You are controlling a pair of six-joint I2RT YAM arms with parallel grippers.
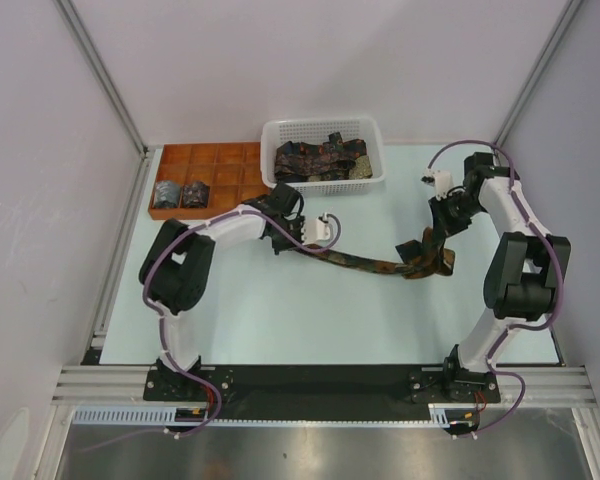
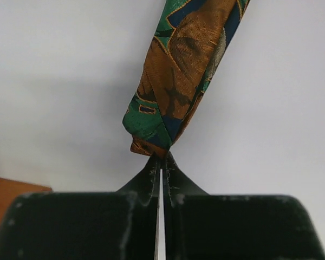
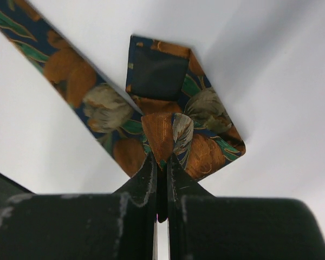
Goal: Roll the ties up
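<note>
A floral tie point(image 1: 365, 263) in brown, green and navy stretches across the middle of the table, with a folded bunch at its right end. In the left wrist view the tie's narrow end point(image 2: 168, 81) runs down to my left gripper, whose fingers are closed on its tip. My right gripper is shut on a pinched fold of the same tie point(image 3: 206, 154); around that fold the tie lies bent over, its dark backing patch showing. From above, the left gripper point(image 1: 295, 248) partly covers the tie's left end.
A white basket point(image 1: 322, 188) at the back holds more dark ties point(image 1: 320, 158). Left of it stands a brown divided box point(image 1: 212, 152) with two rolled ties point(image 1: 167, 194) in its compartments. The table's front half is clear.
</note>
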